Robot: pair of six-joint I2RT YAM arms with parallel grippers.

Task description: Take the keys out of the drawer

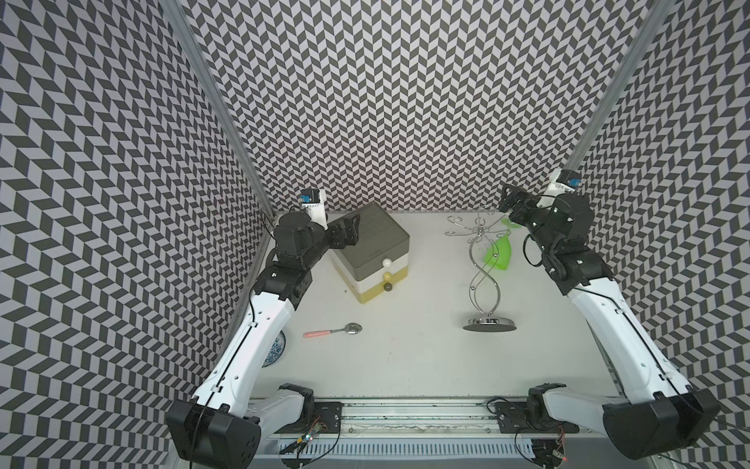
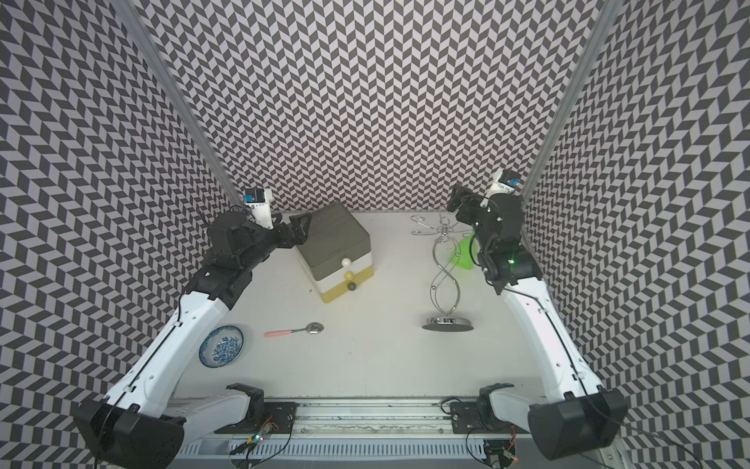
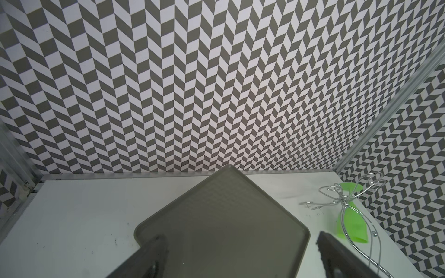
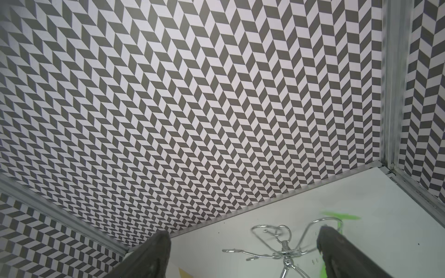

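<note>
The drawer box (image 1: 368, 242) stands left of centre with a dark grey lid, a white drawer (image 1: 383, 269) and a yellow drawer (image 1: 383, 287). Both drawer fronts look closed, and no keys are visible. My left gripper (image 1: 348, 229) hovers over the lid's left side. In the left wrist view its fingers (image 3: 155, 259) are spread with nothing held, and the lid fills the gap between them. My right gripper (image 1: 511, 201) is raised at the back right. Its fingers (image 4: 155, 254) are apart too, empty, with wire arms of the rack seen beyond.
A chrome glass rack (image 2: 445, 269) is tipped toward the back wall, its base (image 2: 447, 323) on edge. A green glass (image 1: 500, 253) is behind it. A spoon (image 1: 336, 330) and a blue-patterned bowl (image 2: 221, 346) lie front left. The middle front table is clear.
</note>
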